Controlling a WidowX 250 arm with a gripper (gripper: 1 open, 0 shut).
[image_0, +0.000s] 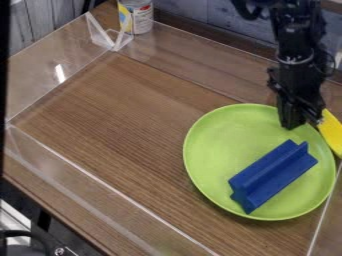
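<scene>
My black gripper (297, 106) is low at the right, just over the back rim of a green plate (217, 150), beside a yellow object (329, 132) at the right edge. The gripper looks shut; whether anything is between its fingertips is too small to tell. A blue block (271, 176) lies on the front right of the plate.
A can (135, 16) and a white object (107, 32) stand at the back left of the wooden table (107, 120). The table's middle and left are otherwise clear. Walls border the back and left.
</scene>
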